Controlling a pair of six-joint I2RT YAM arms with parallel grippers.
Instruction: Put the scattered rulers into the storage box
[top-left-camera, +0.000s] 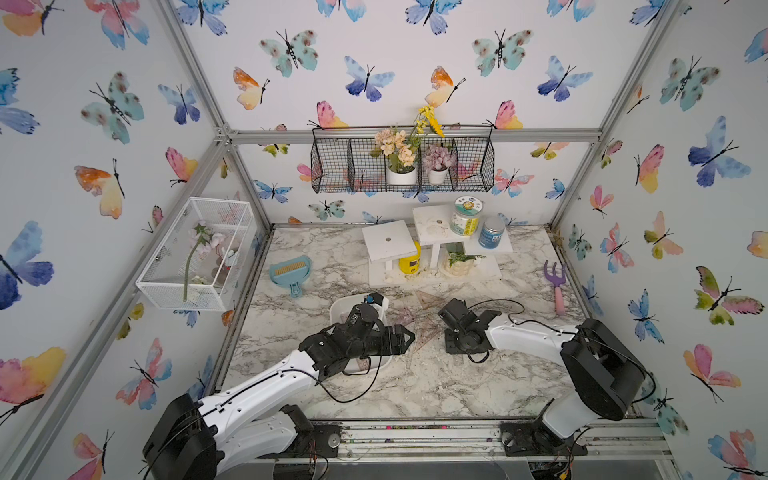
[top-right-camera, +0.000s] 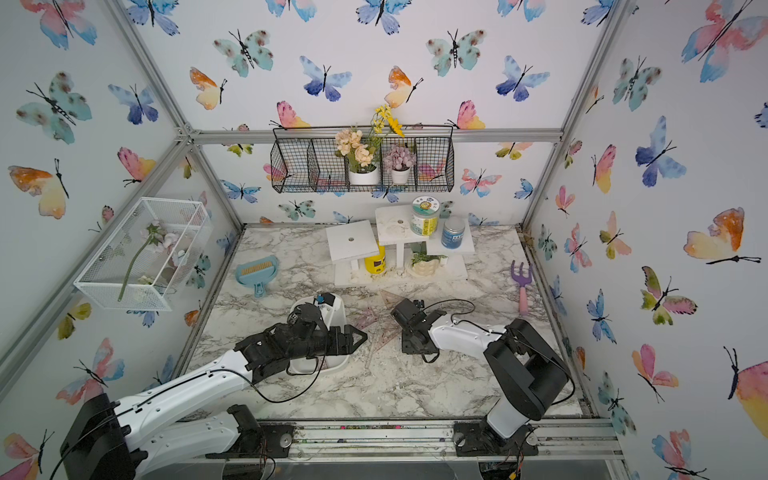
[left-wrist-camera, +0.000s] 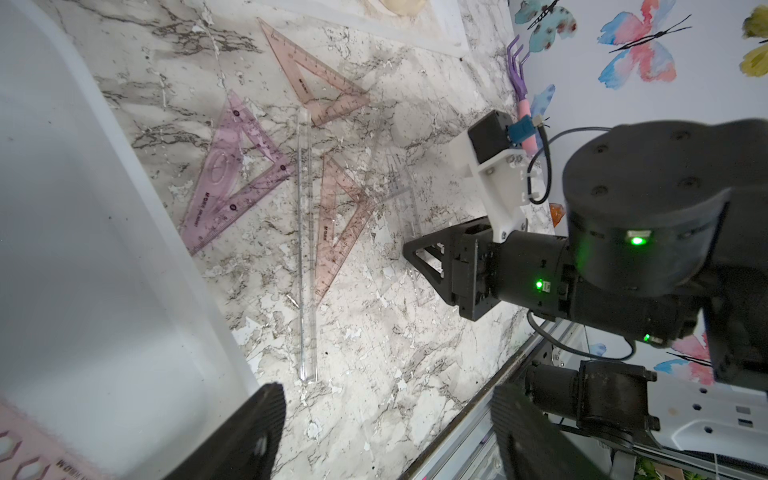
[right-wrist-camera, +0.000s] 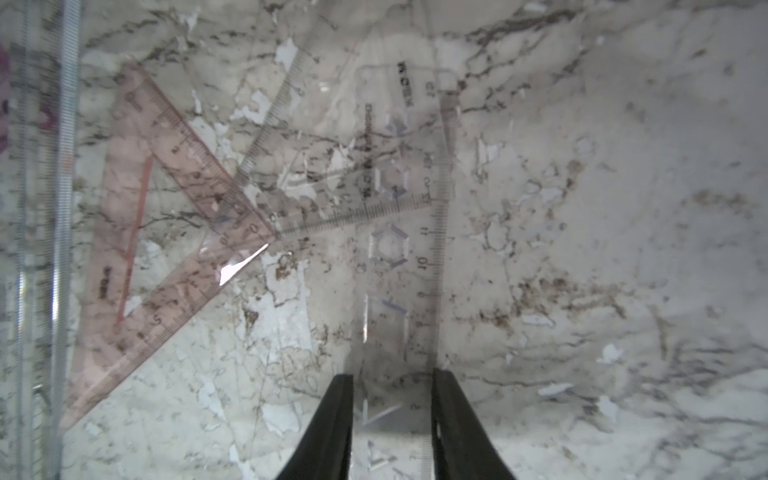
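Below my right gripper lies a clear stencil ruler (right-wrist-camera: 400, 248) on the table; the fingers are apart on either side of its strip, and I cannot tell whether they touch it. A clear triangle overlaps its far end. Beside it lie a pink triangle ruler (left-wrist-camera: 326, 232), a long clear ruler (left-wrist-camera: 307, 264), a purple triangle ruler (left-wrist-camera: 216, 180) and another pink triangle (left-wrist-camera: 296, 72). My left gripper hangs over the right side of the white storage box (left-wrist-camera: 120, 152), its fingers wide apart and empty. A pink stencil ruler (left-wrist-camera: 32, 448) is inside the box.
White shelf stands (top-left-camera: 392, 240) with cans (top-left-camera: 466, 216) stand at the back. A blue dustpan (top-left-camera: 290, 273) lies at the back left and a purple fork (top-left-camera: 555, 284) at the right. The front of the table is clear.
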